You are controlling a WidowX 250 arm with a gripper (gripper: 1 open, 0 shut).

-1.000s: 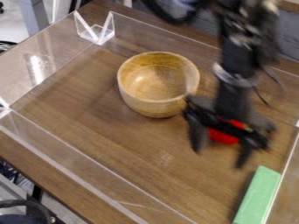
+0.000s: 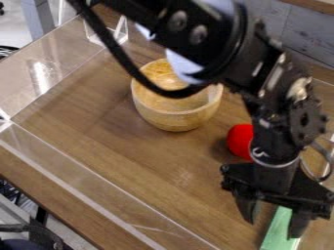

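My black gripper (image 2: 271,211) hangs low at the right, fingers apart, over the upper end of a green bar (image 2: 278,235) that lies on the wooden table near the bottom edge. Whether the fingers touch the bar is unclear. Behind the gripper sits a red round object (image 2: 240,141), partly hidden by the arm. Further back stands a wooden bowl (image 2: 166,110), its upper part partly covered by the arm.
The wooden table (image 2: 104,137) is clear at the middle and left. Clear plastic edging (image 2: 22,88) runs along the left side, and a grey back wall (image 2: 291,45) stands behind.
My arm has swung down toward the front right, from over the red object to the green bar, now covering part of the bowl from view.
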